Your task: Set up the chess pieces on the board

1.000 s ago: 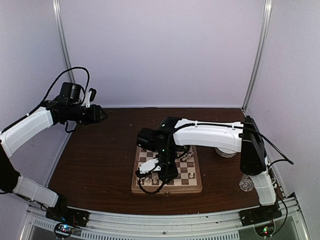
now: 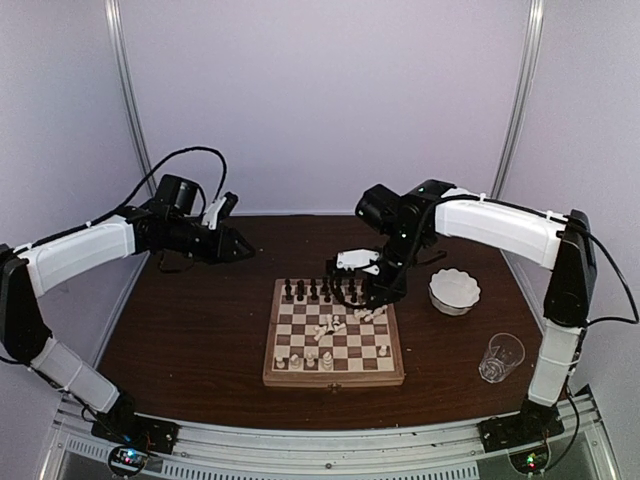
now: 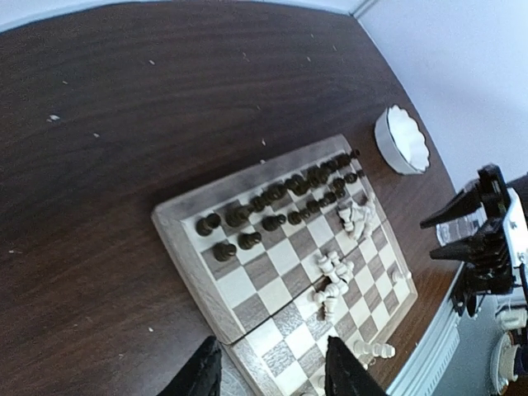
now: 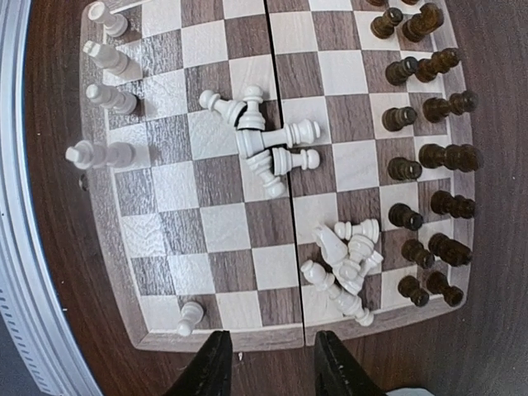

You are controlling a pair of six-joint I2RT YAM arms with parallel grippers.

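The chess board (image 2: 333,379) lies on the table. Dark pieces (image 4: 404,169) stand in two rows along its far side. Several white pieces (image 4: 111,99) are upright on the near edge row, and a lone white piece (image 4: 190,317) stands near that row's other end. Two loose heaps of white pieces, a middle heap (image 4: 262,140) and a side heap (image 4: 346,262), lie toppled on the squares. My right gripper hovers above the board, open and empty. Off to the board's left, my left gripper is in the air, its fingers apart with nothing between.
A white bowl (image 2: 455,291) sits right of the board, with a clear glass (image 2: 501,358) nearer the front right. Left of the board the dark table (image 2: 190,340) is bare. The right arm (image 2: 405,225) reaches over the board's far right part.
The right arm has swung back and to the right, uncovering the near part of the board. My left gripper has moved right, toward the board, and slightly lower in the top view.
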